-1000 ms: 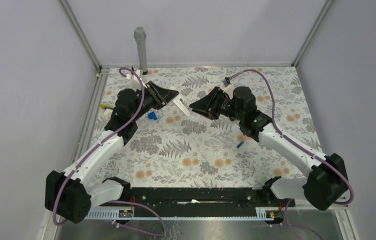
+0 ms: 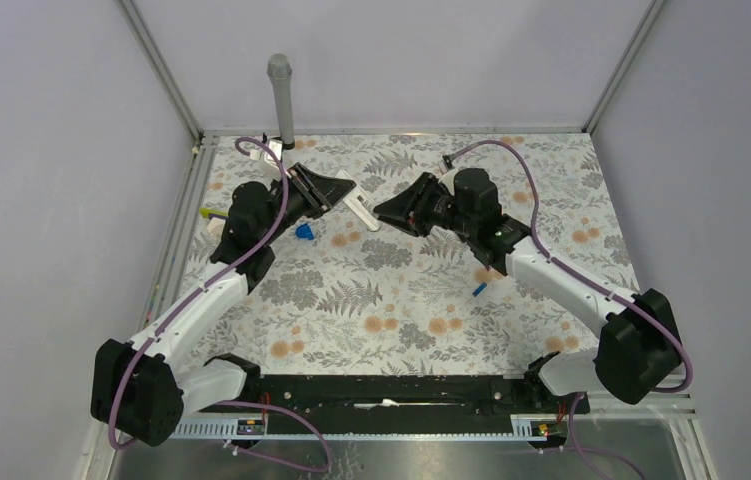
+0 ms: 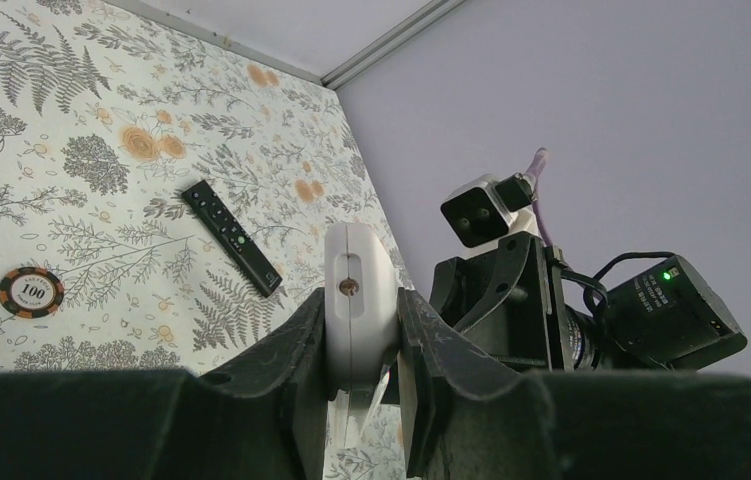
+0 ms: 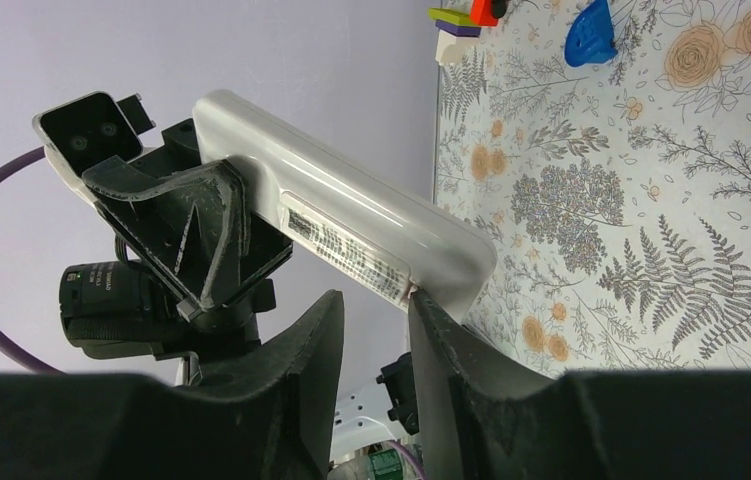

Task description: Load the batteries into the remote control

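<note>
A white remote control hangs tilted above the table, with my left gripper shut on it. Its side with a recessed panel and a printed label faces the right wrist camera. My right gripper is close by the remote's lower end. One of its fingertips overlaps the end of that recess, where a small reddish-brown spot shows; contact cannot be made out. Background shows through the gap between the right fingers, and no battery is visible there. A small blue cylinder, perhaps a battery, lies on the table.
A black remote-like bar and a poker chip lie on the patterned table. Toward the left are a blue object and stacked coloured blocks. The table's front middle is clear.
My right arm has shifted slightly left, bringing its fingertips closer to the remote. The left gripper and the remote it holds have barely moved.
</note>
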